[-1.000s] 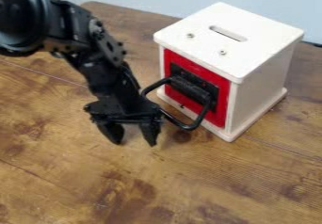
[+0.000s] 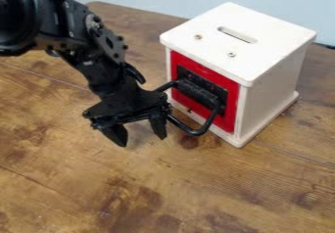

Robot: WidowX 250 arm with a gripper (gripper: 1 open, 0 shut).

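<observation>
A black robot arm reaches in from the upper left, its gripper [image 2: 137, 130] low over the wooden table, open, fingers pointing down with nothing visible between them. Just right of it stands a white wooden box [image 2: 268, 85] with a slot in its top and a red front panel [image 2: 229, 70]. A black fixture with a looped bar handle [image 2: 201, 131] sticks out from that panel toward the gripper; the arm partly overlaps the handle's left end, and whether they touch I cannot tell.
The wooden table [image 2: 170, 193] is clear in front and to the left. A pale wall runs behind the box.
The gripper has shifted slightly to the right and up compared with a moment ago, closer to the handle. The box looks unmoved.
</observation>
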